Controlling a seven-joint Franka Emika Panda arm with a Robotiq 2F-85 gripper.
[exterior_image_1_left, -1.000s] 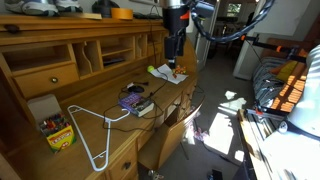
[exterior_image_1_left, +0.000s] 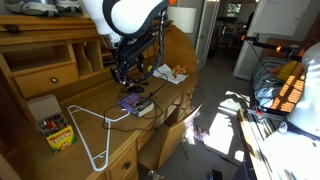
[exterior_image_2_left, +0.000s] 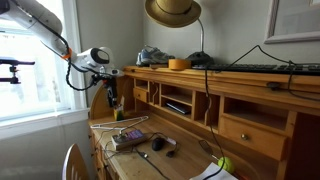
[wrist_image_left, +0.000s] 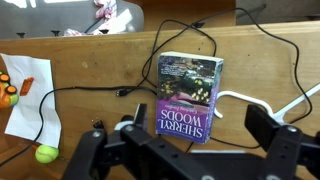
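Observation:
Midway along the wooden desk lies a paperback book (wrist_image_left: 187, 95) with "Sherryl Woods" on its cover, also visible in exterior view 1 as a dark purple book (exterior_image_1_left: 133, 102). My gripper is open above it, one dark finger to each side of the book and nothing held. In exterior view 1 the gripper (exterior_image_1_left: 122, 76) hangs over the desk, apart from its surface. A white hanger (exterior_image_1_left: 101, 148) lies nearer on the desk; part of that hanger (wrist_image_left: 248, 101) reaches beside the book in the wrist view.
Black cables run around the book. A crayon box (exterior_image_1_left: 58, 132) stands by the hutch. In the wrist view, a white paper (wrist_image_left: 36, 92) and a yellow-green ball (wrist_image_left: 47, 153) lie at the left. Drawers and cubbies (exterior_image_1_left: 47, 79) line the desk's back.
In exterior view 1 the arm has swung left, from over the white paper to above the book. The objects on the desk look unmoved.

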